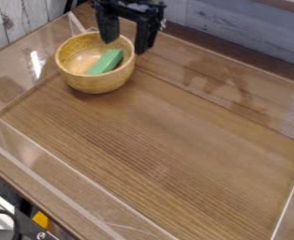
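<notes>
A round wooden bowl (pixel 95 78) sits near the back left of the table, with a green block (pixel 106 61) lying inside it. My dark gripper (pixel 127 39) is at the top of the camera view, just above and behind the bowl. Its two fingers stand apart, one over the bowl's back rim and one to its right; nothing shows between them.
The wooden table (pixel 175 164) is clear to the right and in front of the bowl. Its left edge runs along the side of the view, with dark cables (pixel 2 220) at the lower left.
</notes>
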